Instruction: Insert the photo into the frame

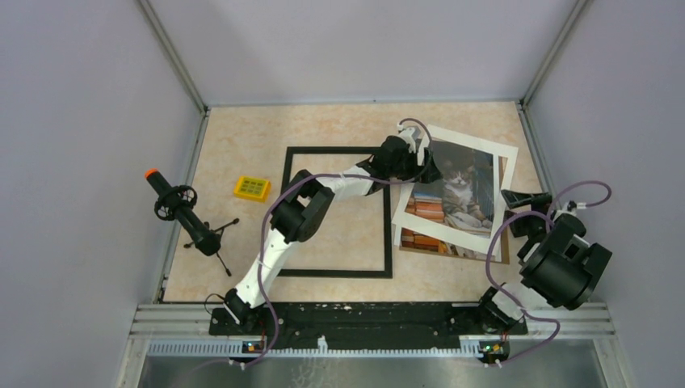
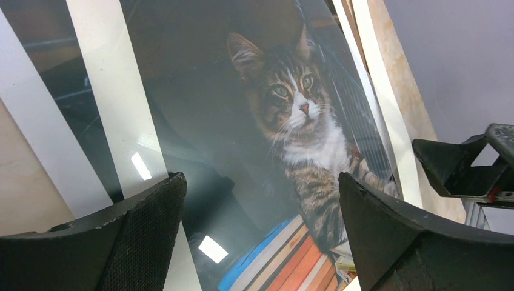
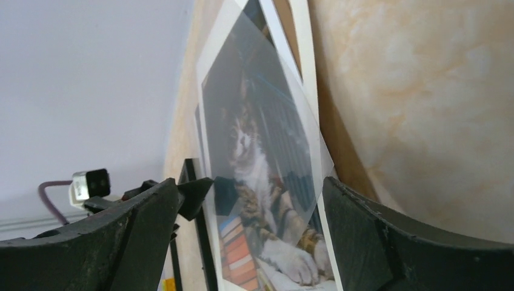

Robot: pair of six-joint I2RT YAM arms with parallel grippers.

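Observation:
The cat photo (image 1: 457, 186) with a white mat (image 2: 103, 91) and a clear sheet lies on a stack at the table's right. An empty black frame (image 1: 388, 242) lies to its left. My left gripper (image 1: 425, 167) is open over the photo's upper-left side, nothing held. My right gripper (image 1: 517, 202) sits low at the stack's right edge, its fingers apart; in the right wrist view a clear sheet's corner reaches toward one fingertip (image 3: 339, 206). Whether it touches, I cannot tell.
A yellow block (image 1: 251, 187) lies left of the frame. A black cylindrical stand (image 1: 184, 214) is at the far left. The right wall is close beside the right arm.

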